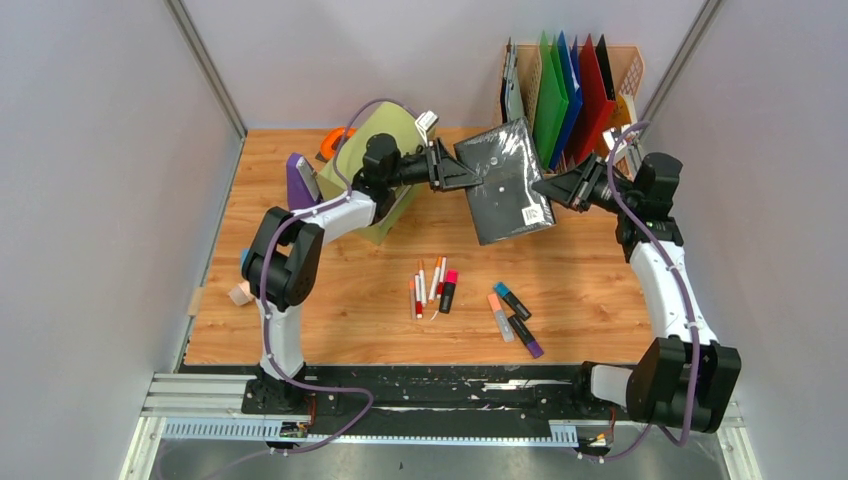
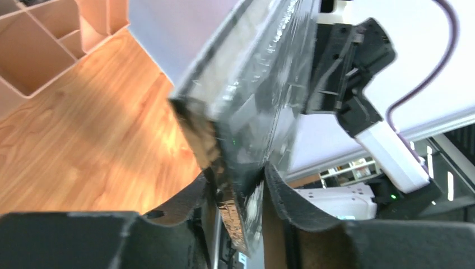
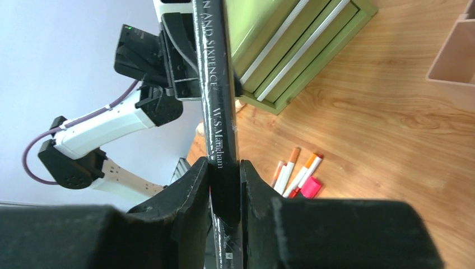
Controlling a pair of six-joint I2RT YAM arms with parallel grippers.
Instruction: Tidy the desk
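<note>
A black shrink-wrapped book (image 1: pixel 500 200) hangs above the middle of the desk between both arms, its spine lettered "W.S. Maugham" in the right wrist view (image 3: pixel 218 112). My left gripper (image 1: pixel 466 176) has its fingers either side of the book's left part; in the left wrist view they press on it. My right gripper (image 1: pixel 545 190) holds the opposite part, its fingers closed on the spine end in the right wrist view. Below lie several markers (image 1: pixel 450 290) in two loose groups on the wooden desk (image 1: pixel 380 330).
A file rack with coloured folders (image 1: pixel 550 100) stands at the back right. A green box (image 1: pixel 350 170), a purple holder (image 1: pixel 300 185) and an orange tape (image 1: pixel 331 141) sit at the back left. The front left of the desk is mostly clear.
</note>
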